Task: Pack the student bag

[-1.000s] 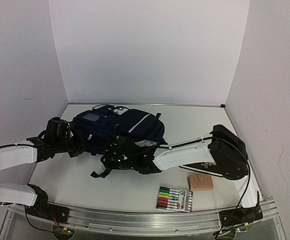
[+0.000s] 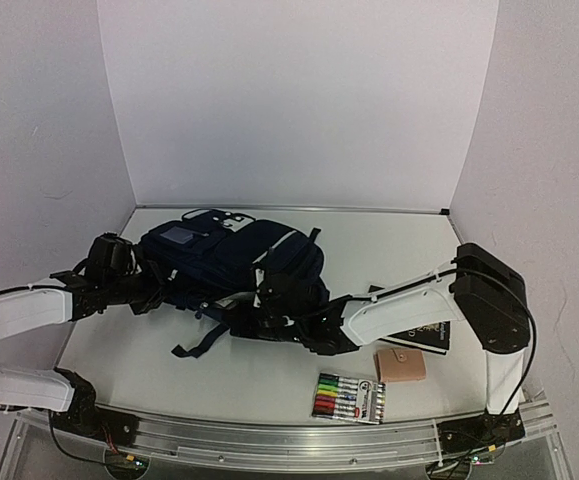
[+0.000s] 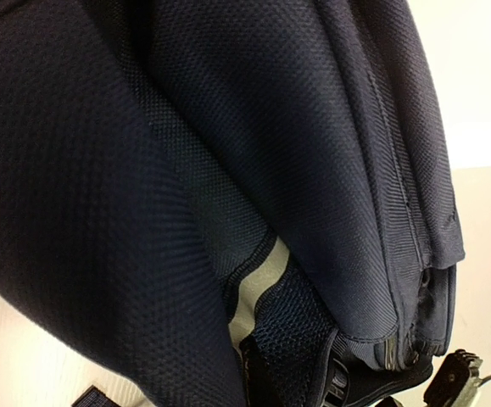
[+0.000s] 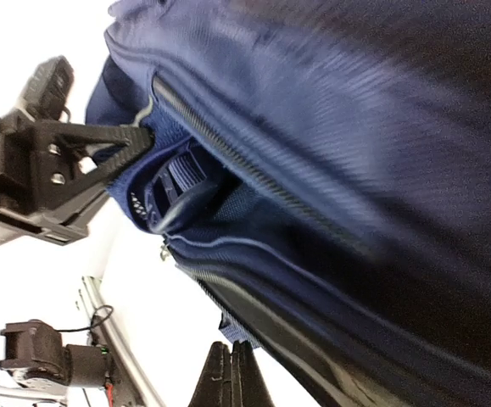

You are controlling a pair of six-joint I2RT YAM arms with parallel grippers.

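Note:
The dark navy school bag (image 2: 224, 250) lies on its side across the left and middle of the table. Its zipped opening (image 4: 253, 199) gapes in the right wrist view, with a dark inside. At the bag's left end my left gripper is shut on its edge; in the left wrist view the fabric hides its fingertips. My right gripper is shut just outside the lower zip edge, with nothing seen between its fingers. In front of the right arm lie a marker set (image 2: 349, 398) and a tan wallet (image 2: 400, 365), and under it a dark book (image 2: 429, 337), partly hidden.
A loose bag strap (image 2: 201, 342) trails onto the white table (image 2: 189, 385) in front. The right forearm crosses over the book. Free table shows at the front left and back right; walls close the sides and back.
My right gripper and arm have moved to the right, uncovering more of the book. The bag and its strap have shifted slightly left. The left arm has barely moved.

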